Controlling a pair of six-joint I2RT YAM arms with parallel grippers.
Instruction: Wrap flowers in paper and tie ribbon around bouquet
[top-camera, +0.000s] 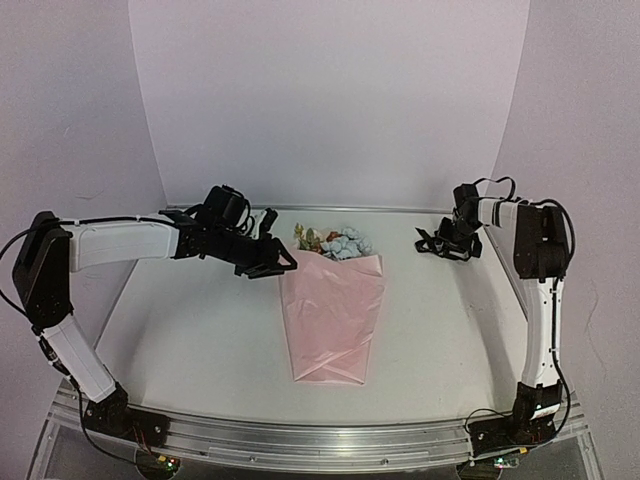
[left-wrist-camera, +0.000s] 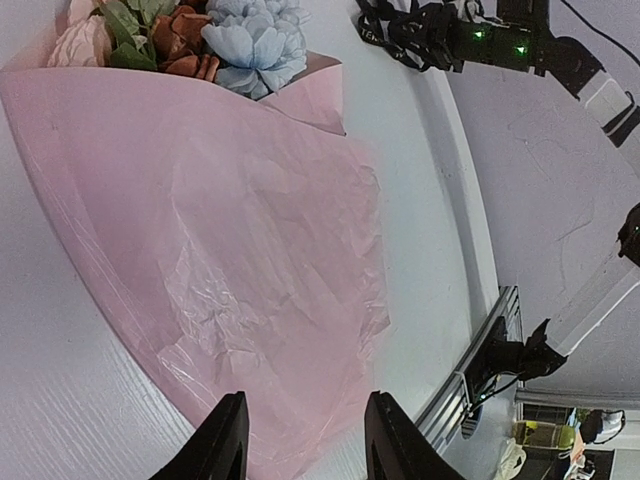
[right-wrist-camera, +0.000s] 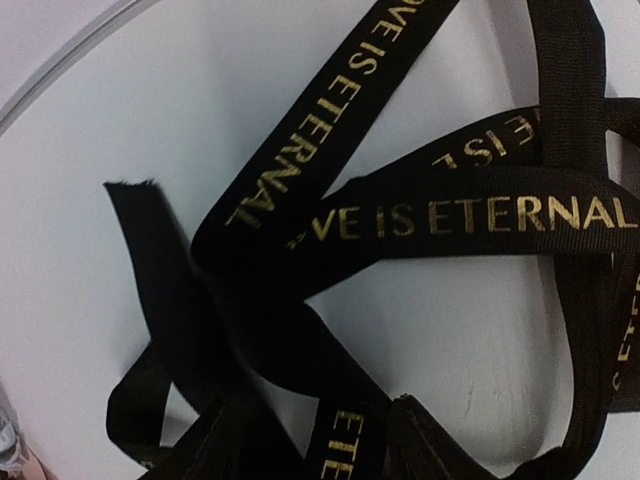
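The bouquet lies in the middle of the table, wrapped in pink paper (top-camera: 332, 320), with blue, brown and pale blooms (left-wrist-camera: 255, 45) showing at its far end. My left gripper stands open above the wrap, its fingers apart and nothing held between them. On the right side of the table a loose black ribbon (right-wrist-camera: 470, 212) with gold lettering lies in a tangle. My right gripper is over that ribbon, fingers spread, with strands crossing the gap. Whether the fingertips touch the ribbon cannot be made out.
White table surface (top-camera: 210, 340) is clear on the left side of the bouquet. A wall (top-camera: 330, 110) closes the far side, and side walls rise left and right. A metal rail (top-camera: 330, 437) runs along the near edge.
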